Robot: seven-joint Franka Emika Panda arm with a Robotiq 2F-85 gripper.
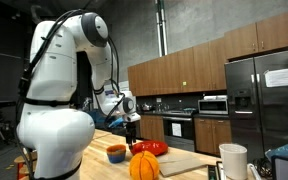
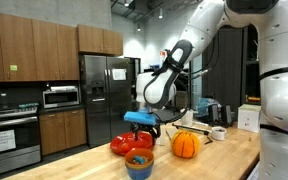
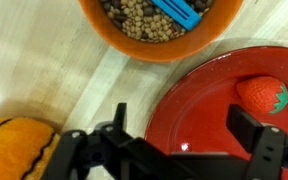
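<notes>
My gripper hangs over the red plate (image 3: 189, 90) in the wrist view, its dark fingers wide apart and nothing held between them. Toward the plate's right side lies a red strawberry (image 3: 259, 94) with a green patch. The bowl (image 3: 162, 48), orange inside, fills the top of that view; it contains brown and pale pieces and a blue utensil (image 3: 179, 12). From outside, the bowl (image 2: 139, 164) looks blue. An orange pumpkin (image 3: 16, 150) with black lines shows at lower left, and the pumpkin (image 2: 186, 145) sits right of the plate in exterior view 2.
A white mug (image 2: 219, 133) stands beyond the pumpkin. In exterior view 1 the large white arm blocks the left foreground, and a pale container (image 1: 233, 160) stands to the right. Some wooden tabletop (image 3: 94, 95) is bare between pumpkin, bowl and plate.
</notes>
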